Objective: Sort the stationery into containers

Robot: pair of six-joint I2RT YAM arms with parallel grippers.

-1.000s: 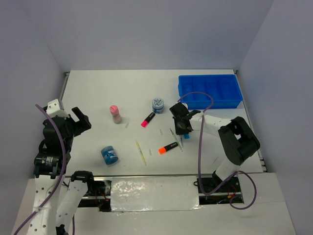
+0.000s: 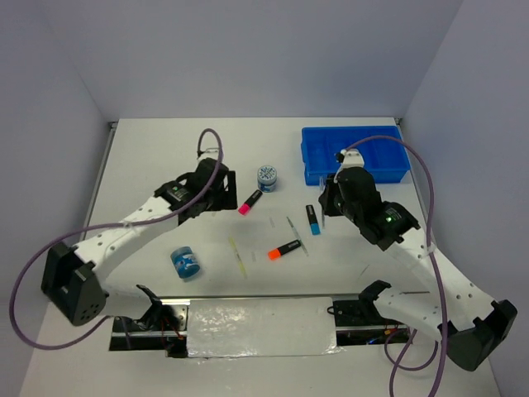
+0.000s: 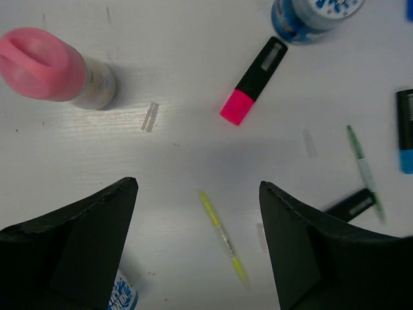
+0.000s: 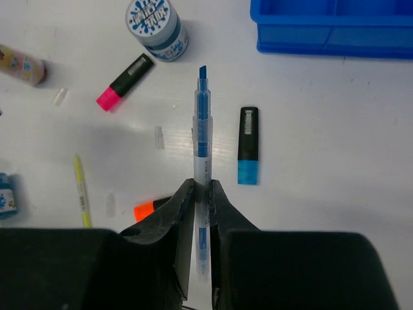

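Observation:
My right gripper is shut on a blue-and-clear pen (image 4: 202, 161), held upright in the right wrist view above the table near the blue compartment box (image 2: 355, 153). My left gripper is open, above a pink-capped bottle (image 3: 51, 64) that the arm hides in the top view. Loose on the table lie a pink-black highlighter (image 2: 250, 202), a blue-black highlighter (image 2: 312, 219), an orange-black highlighter (image 2: 285, 249), a yellow pen (image 2: 236, 256) and a green pen (image 2: 297, 235).
A patterned-lid jar (image 2: 267, 177) stands left of the box, and a blue jar (image 2: 185, 262) lies at the front left. The table's left back and front right are mostly bare. Walls enclose the sides and back.
The left arm has swung inward over the pink-capped bottle. My right gripper has lifted the pen and moved rightward, uncovering the blue-black highlighter.

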